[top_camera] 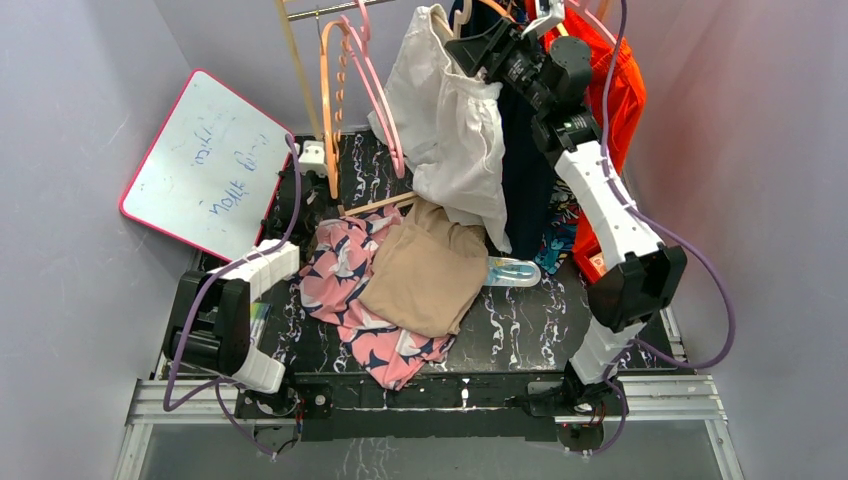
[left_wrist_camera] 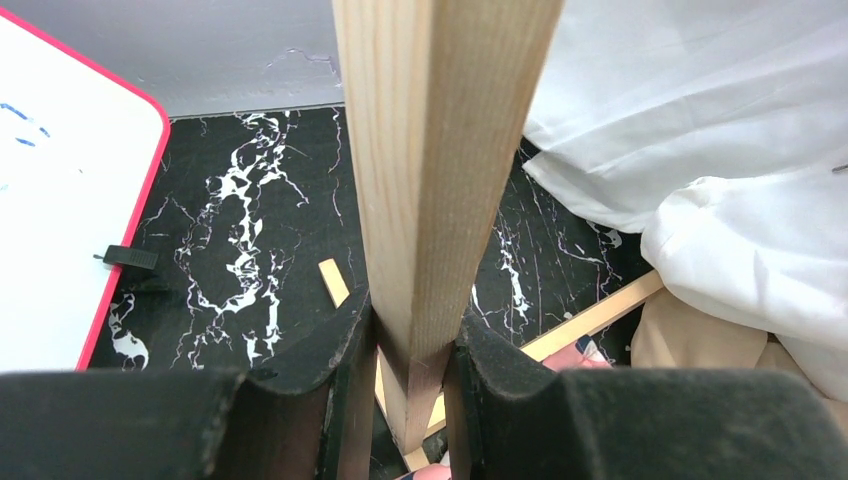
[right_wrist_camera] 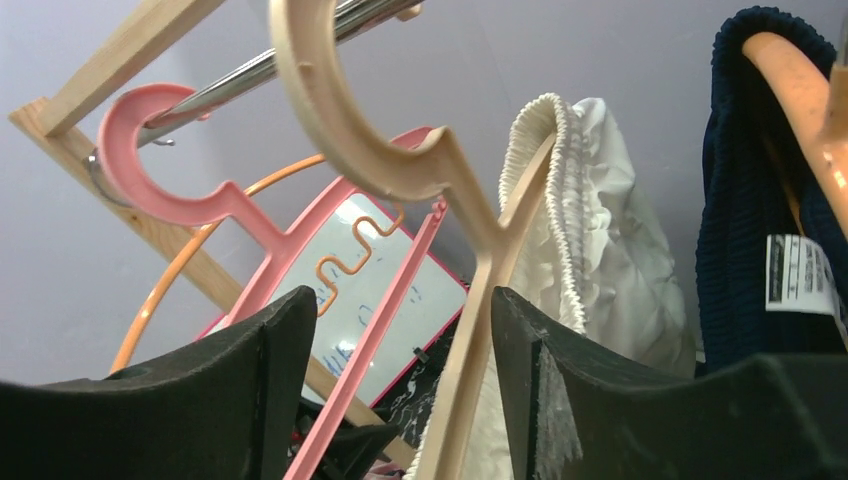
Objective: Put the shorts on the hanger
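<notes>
White shorts (top_camera: 445, 130) hang from the rail, their gathered waistband draped over a beige hanger (right_wrist_camera: 483, 290). That hanger's hook loops over the metal rail in the right wrist view. My right gripper stands open, its fingers spread on either side of the beige hanger's arm and a pink hanger's arm. In the left wrist view my left gripper is shut on a wooden post (left_wrist_camera: 425, 200) of the rack. The white shorts (left_wrist_camera: 740, 130) fill the right of that view.
Empty orange (top_camera: 328, 110) and pink (top_camera: 380, 105) hangers hang left of the shorts. Navy (top_camera: 525, 190) and red (top_camera: 625, 95) clothes hang to the right. Folded brown cloth (top_camera: 430, 275) and pink patterned cloth (top_camera: 340, 265) lie below. A whiteboard (top_camera: 205, 165) leans at left.
</notes>
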